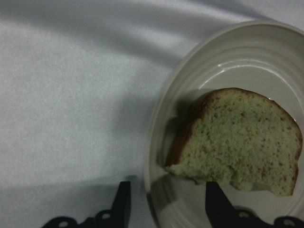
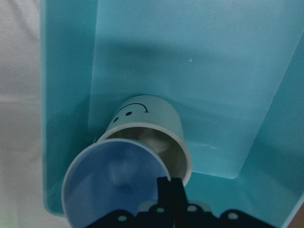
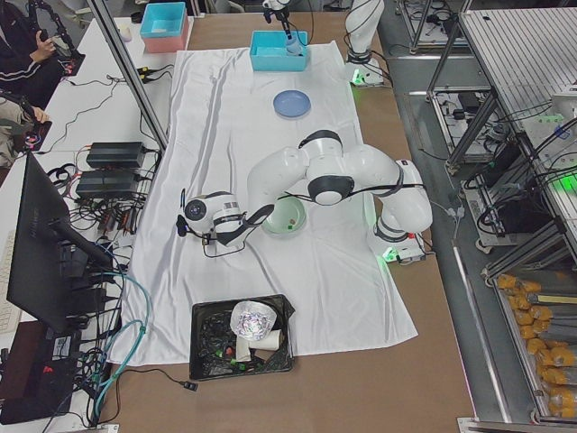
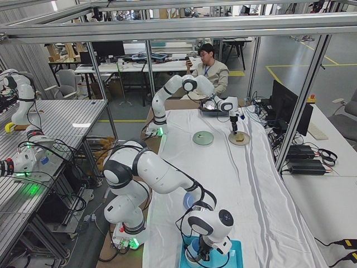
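My left gripper stands open over the rim of a beige plate [image 1: 159, 109] holding a bread slice [image 1: 240, 137]. In the right wrist view my right gripper is at the rim of a blue cup [image 2: 111, 175], inside a light blue bin [image 2: 190, 47]. A white cup with a drawn face [image 2: 152, 111] lies beside or beneath the blue cup. The right fingers sit close together at that rim.
A green plate [image 4: 203, 138] and a blue plate [image 3: 292, 103] lie on the white cloth. A black tray [image 3: 207, 361] with foil and rolls is at the near end. The cloth's middle is mostly clear.
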